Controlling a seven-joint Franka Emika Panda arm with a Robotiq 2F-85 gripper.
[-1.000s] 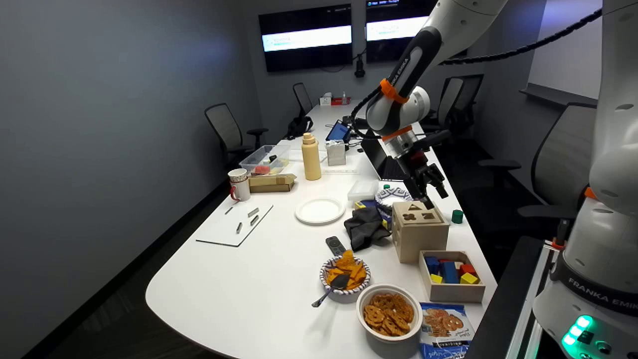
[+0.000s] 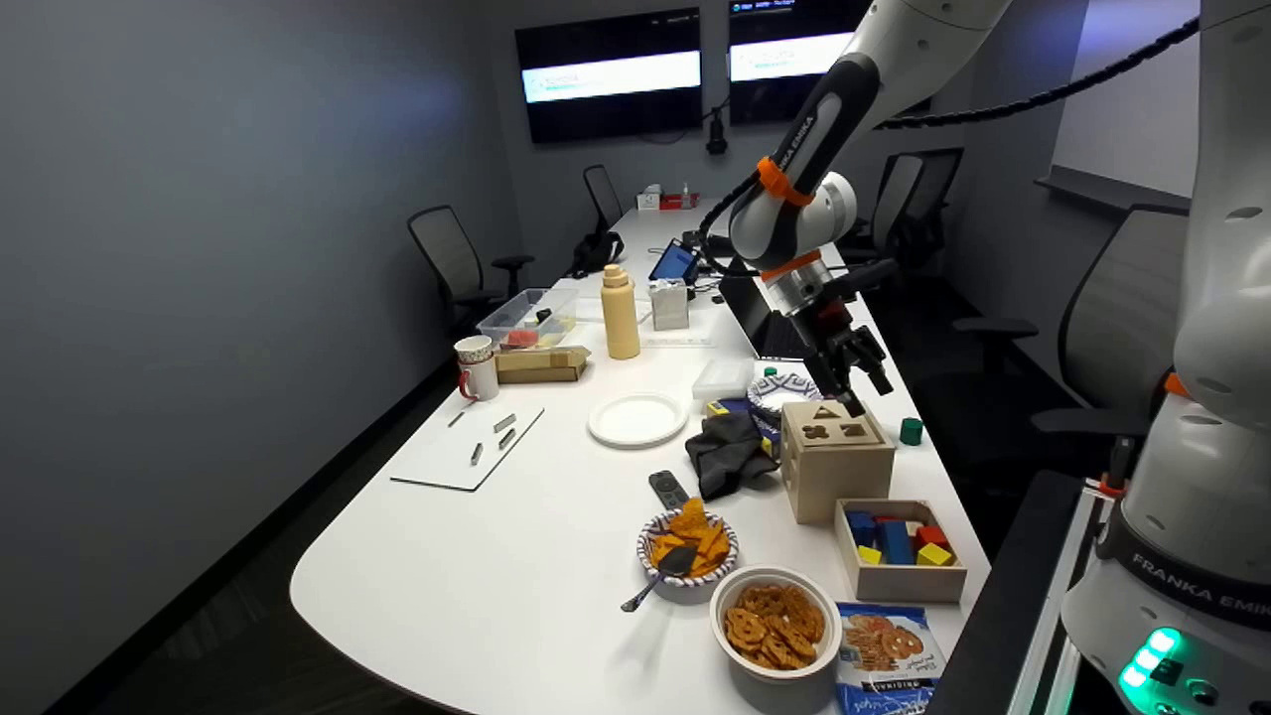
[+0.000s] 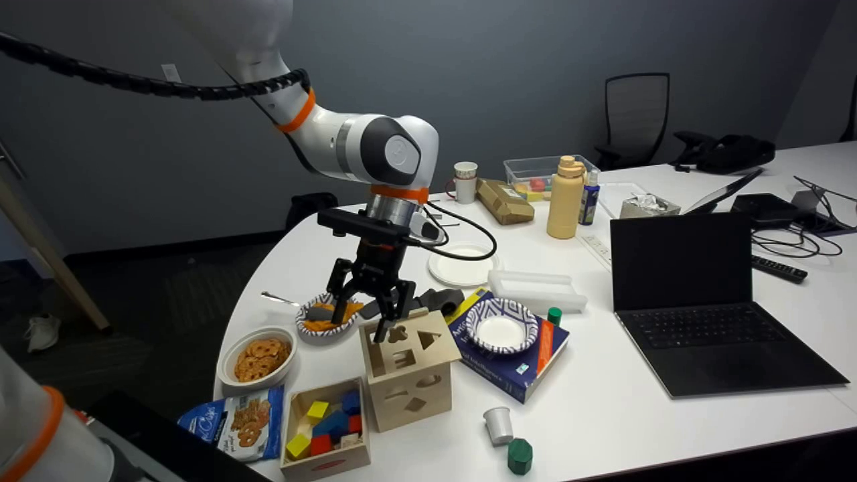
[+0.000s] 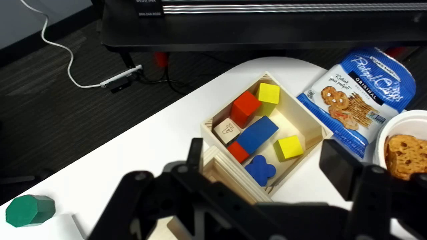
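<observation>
My gripper (image 3: 386, 316) stands open above the wooden shape-sorter box (image 3: 412, 385), its fingers spread and nothing between them. The box has cut-out holes in its top and side; in the wrist view my gripper hides much of it. Beside it, an open wooden tray (image 4: 308, 120) holds coloured blocks. Among them the wrist view shows a blue clover block (image 4: 260, 170), a blue block (image 4: 257, 134), a red block (image 4: 244, 108), a yellow cube (image 4: 288, 148) and a wooden cube (image 4: 226, 130) with a character printed on it. A green block (image 3: 519, 455) lies apart on the table, close to a small white cup (image 3: 499, 425).
A pretzel bag (image 2: 891, 659), a bowl of pretzels (image 2: 775, 625) and a bowl of chips (image 2: 687, 546) stand near the tray. A dark cloth (image 2: 727, 454) and a blue book (image 3: 514, 373) flank the box. The table's front left is clear.
</observation>
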